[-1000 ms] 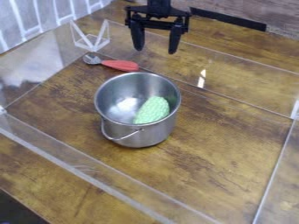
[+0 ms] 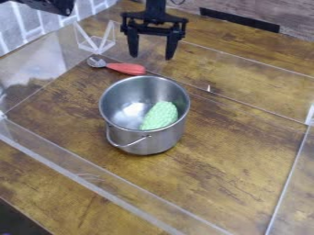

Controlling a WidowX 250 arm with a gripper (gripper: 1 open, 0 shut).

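My black gripper (image 2: 153, 44) hangs at the top centre, open, its two fingers apart above the wooden surface with nothing between them. Below it to the left lies a spoon with a red handle (image 2: 125, 69) and a metal head. A steel pot (image 2: 119, 125) with a wire handle stands in the centre, holding a light green textured oval object (image 2: 161, 115).
A white wire-like frame (image 2: 94, 41) is at the back left, beside a white edge. Clear plastic edges cross the left and right sides. The wooden surface (image 2: 238, 156) to the right and front of the pot is clear.
My gripper has shifted somewhat to the left, and the dark arm parts at the top have moved with it. The pot and spoon have stayed where they were.
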